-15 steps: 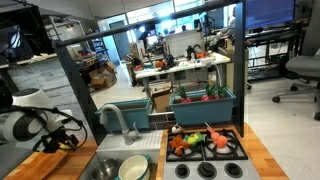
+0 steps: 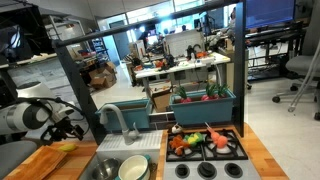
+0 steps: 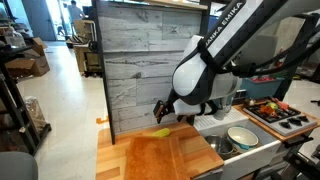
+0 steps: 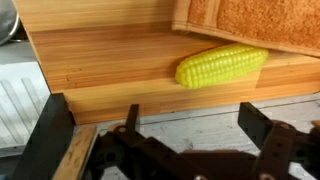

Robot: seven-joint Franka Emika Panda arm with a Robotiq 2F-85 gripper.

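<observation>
A yellow toy corn cob [image 4: 222, 65] lies on the wooden counter, against the edge of an orange cloth [image 4: 255, 22]. Exterior view 2 shows the corn [image 3: 158, 133] by the far edge of the cloth [image 3: 150, 160], close to the grey wall panel. My gripper is open, its two fingers wide apart and nothing between them. It hovers above the counter near the corn, which sits ahead of the fingertips and not between them. In exterior view 1 the gripper [image 2: 72, 130] is small and dark over the corn [image 2: 68, 148].
Beside the wood is a sink [image 2: 103, 167] with a faucet [image 2: 120, 120] and a cream pot [image 2: 133, 167]. A stove [image 2: 207, 155] with toy vegetables stands farther right, below a blue basket [image 2: 203, 105]. The grey wall panel [image 3: 140, 85] rises close behind the corn.
In exterior view 1 the arm has shifted slightly up and to the right. The corn shows more plainly beneath the gripper than a second ago.
</observation>
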